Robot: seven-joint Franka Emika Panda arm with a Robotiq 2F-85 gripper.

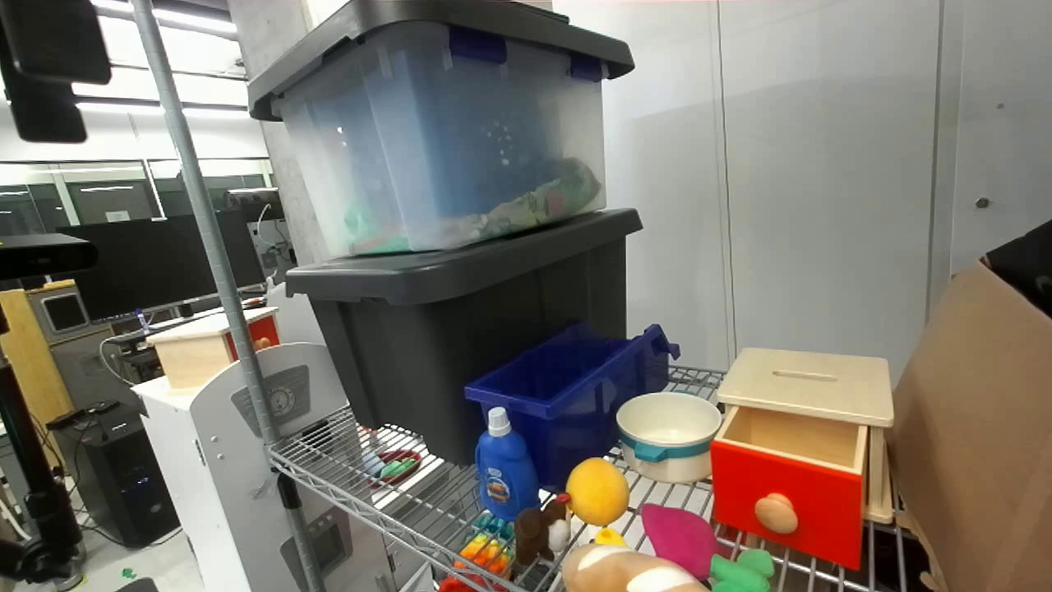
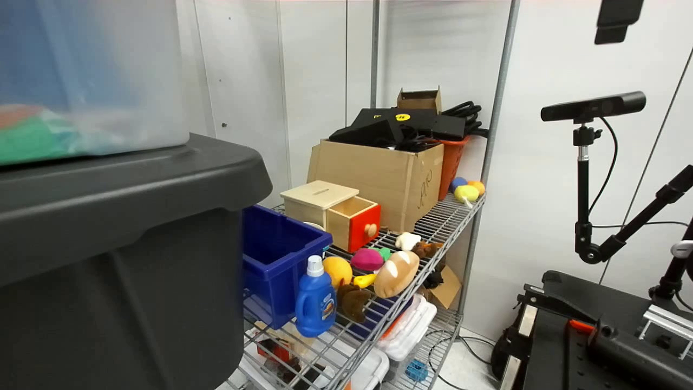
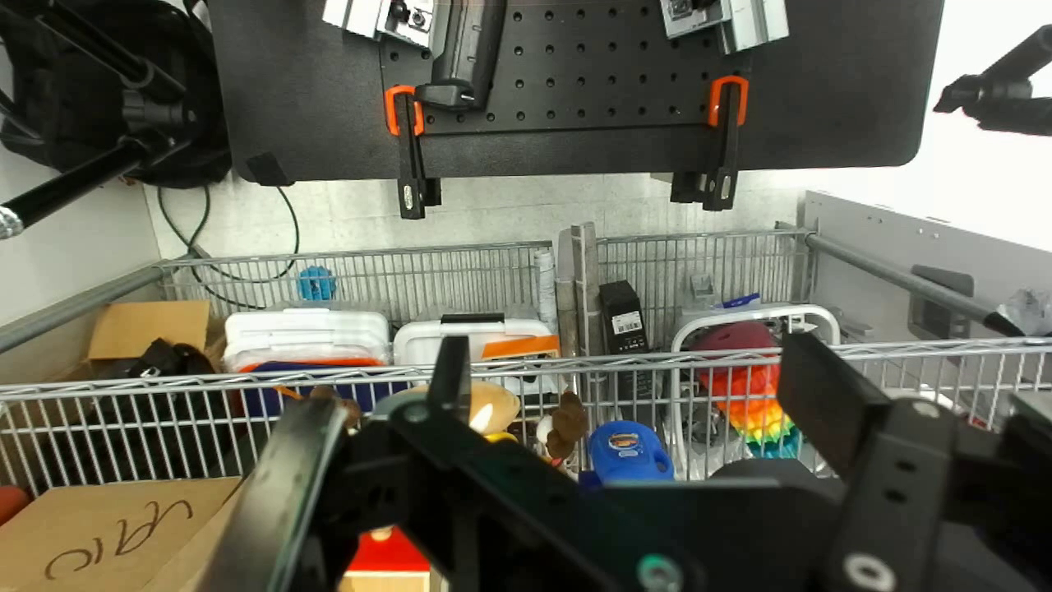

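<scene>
My gripper shows in all three views, its dark fingers spread wide at left and right in the wrist view. It stands open, with nothing seen held between them. Beyond the gripper lie a blue detergent bottle [image 3: 631,450] and a brown plush toy [image 3: 568,419]. In exterior view 1 the wooden box [image 1: 806,380] has its red-fronted drawer [image 1: 779,483] pulled out, and the drawer looks empty. A white pot [image 1: 671,423] with a teal band sits to its left. An orange ball [image 1: 597,492], bread toy [image 1: 631,571] and magenta toy [image 1: 678,538] lie in front.
A blue bin [image 1: 552,404] stands behind the bottle, beside a stacked dark tote [image 1: 473,345]. A cardboard box [image 2: 364,179] borders the wooden box. The wire shelf's front rail [image 3: 148,386] crosses the wrist view. Past it is a black table [image 3: 838,118].
</scene>
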